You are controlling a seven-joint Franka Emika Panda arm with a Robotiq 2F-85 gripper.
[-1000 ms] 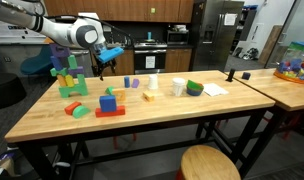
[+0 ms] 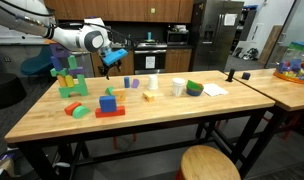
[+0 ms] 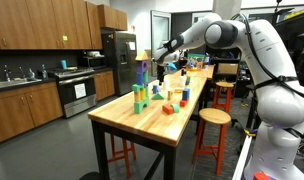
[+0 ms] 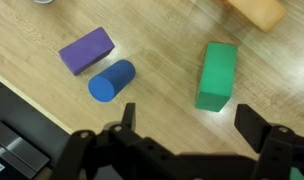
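My gripper [image 2: 111, 70] hangs open above the far left part of the wooden table. In the wrist view, the gripper has its dark fingers spread, with nothing held between them. Just ahead of the right finger lies a green block [image 4: 218, 76]. A blue cylinder [image 4: 112, 81] rests ahead of the left finger, and beside it is a purple block [image 4: 87, 51]. Part of an orange block [image 4: 260, 12] shows at the top edge.
A tower of colored blocks [image 2: 68, 80] stands at the table's left end. Near it sit a blue block [image 2: 108, 103] and a red block [image 2: 110, 112]. Farther right are a white cup [image 2: 178, 87] and a green bowl [image 2: 194, 89]. The front right tabletop is bare.
The arm and gripper have come down slightly toward the table. The blocks and other objects on the table appear unmoved.
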